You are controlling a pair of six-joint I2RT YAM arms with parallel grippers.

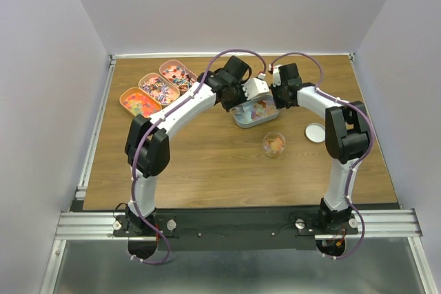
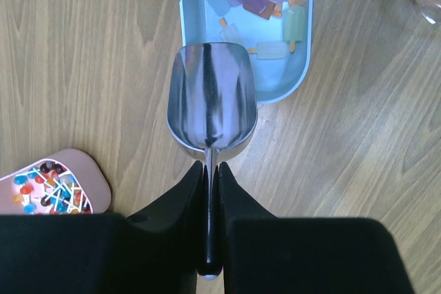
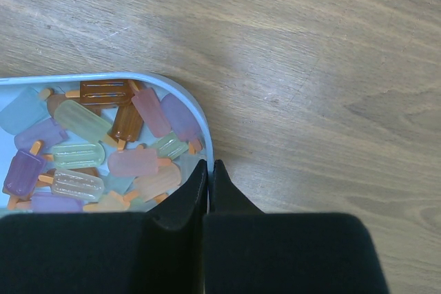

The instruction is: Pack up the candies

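My left gripper is shut on the handle of a shiny metal scoop; no candy shows in its bowl. The scoop's front overlaps the near left end of a light blue bin. Popsicle-shaped candies in several colors lie in that bin, thinly spread at the scoop's end. At the bin's other end, my right gripper is shut on its thin rim, and candies lie thicker there. A round clear container with some orange candies inside stands in front of the bin in the top view.
Three more candy bins stand at the back left: an orange one, a middle one and a far one. A white round lid lies to the right of the clear container. The front of the table is otherwise bare.
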